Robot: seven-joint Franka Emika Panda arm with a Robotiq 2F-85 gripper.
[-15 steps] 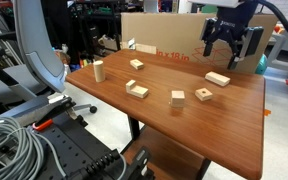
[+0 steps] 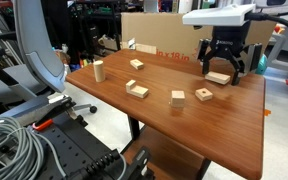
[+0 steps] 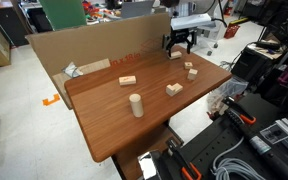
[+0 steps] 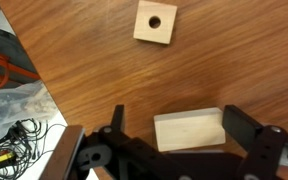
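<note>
At the far right of the table, my gripper (image 2: 220,71) hangs low over a pale wooden block (image 2: 217,78). In the wrist view that block (image 4: 189,130) lies between the open fingers, its right end very near or against one finger (image 4: 242,128); contact cannot be told. A gap shows between the block's left end and the other finger (image 4: 117,122). A square block with a round hole (image 4: 155,22) lies apart from the gripper, and exterior view 1 shows the same holed block (image 2: 204,93) closer to the camera.
Other pale pieces stand on the wooden table (image 2: 234,130): a cube (image 2: 178,98), a notched block (image 2: 137,90), a cylinder (image 2: 99,71) and a small block (image 2: 136,64). A cardboard panel (image 3: 94,45) borders the back. The table's front right is bare.
My gripper has come down from above the table to the far pale block, still open. The blocks appear to lie where they were.
</note>
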